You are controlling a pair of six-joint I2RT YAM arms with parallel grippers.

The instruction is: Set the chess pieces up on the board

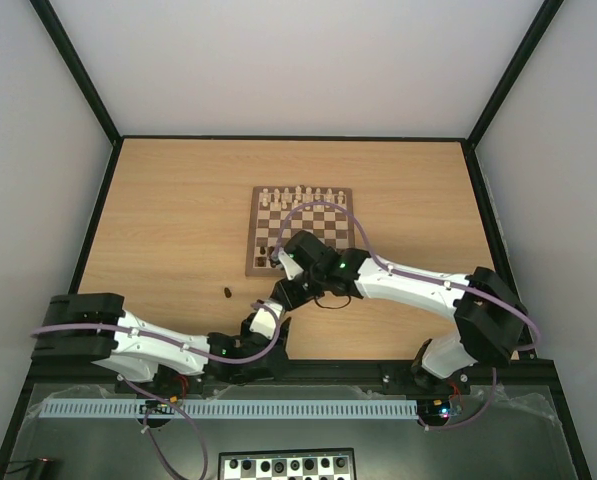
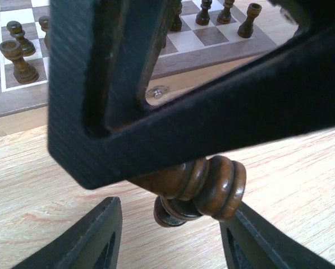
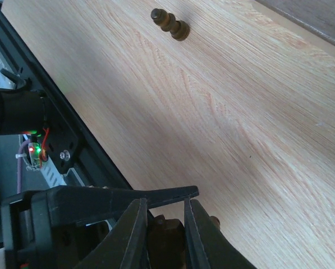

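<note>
A dark brown chess piece (image 2: 219, 188) is clamped in my right gripper, tilted sideways above the table. My left gripper stands part open, its fingers (image 2: 102, 232) to either side of the piece's end. Whether they touch it, I cannot tell. Just below that end shows another dark rounded part (image 2: 170, 216); whether it belongs to a second piece is unclear. The chess board (image 1: 248, 245) has light pieces (image 1: 298, 194) along its far side. Dark pieces, such as a rook-like one (image 2: 22, 64), stand on its near side, partly hidden by the right arm.
A loose dark piece (image 3: 170, 23) stands upright on the table, left of both grippers. The two arms meet in front of the board, very close together. The table area right of the board is clear. Another checkered board with pieces (image 1: 288, 465) appears below the table edge.
</note>
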